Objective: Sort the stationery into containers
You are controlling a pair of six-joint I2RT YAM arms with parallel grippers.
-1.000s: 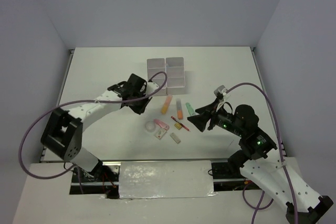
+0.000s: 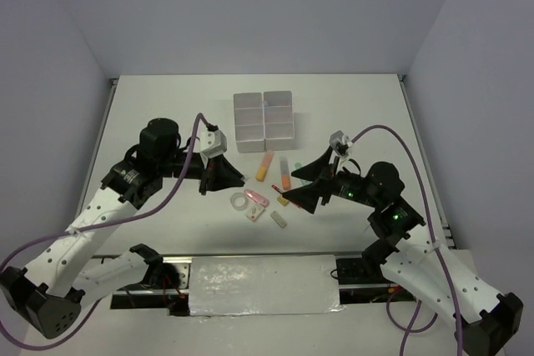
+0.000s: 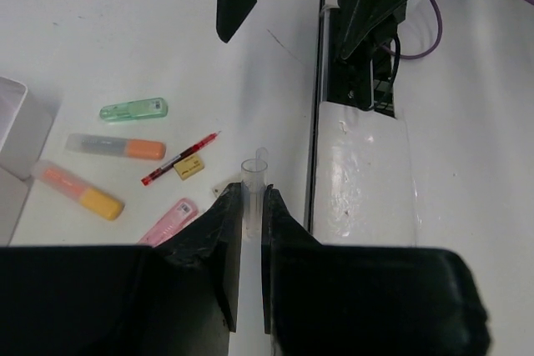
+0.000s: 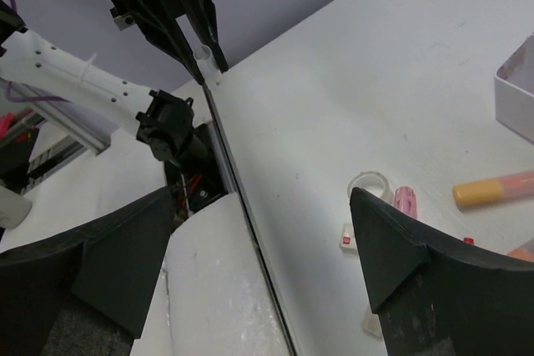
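Note:
My left gripper (image 2: 244, 179) is shut on a clear cylindrical piece (image 3: 254, 181), upright between its fingertips in the left wrist view. My right gripper (image 2: 292, 186) is open above the stationery, its fingers wide apart with nothing between them. Below lie a yellow-and-orange marker (image 2: 264, 166), a grey-and-orange marker (image 2: 284, 174), a green cutter (image 3: 133, 109), a red pen (image 3: 179, 158), a small yellow block (image 3: 189, 166) and a pink item (image 2: 257, 198). The white compartment containers (image 2: 265, 139) stand at the back. In the top view, the right gripper partly covers the cutter and pen.
A clear ring (image 2: 239, 202), a pale block with a red mark (image 2: 255, 213) and a grey eraser (image 2: 278, 219) lie near the front. Both arms come close together over the middle. Bare table (image 2: 350, 114) stretches to the right of the containers.
My left gripper has swung from beside the containers toward the front, with its arm turning. The right gripper has shifted slightly left over the items. The items on the table keep their places.

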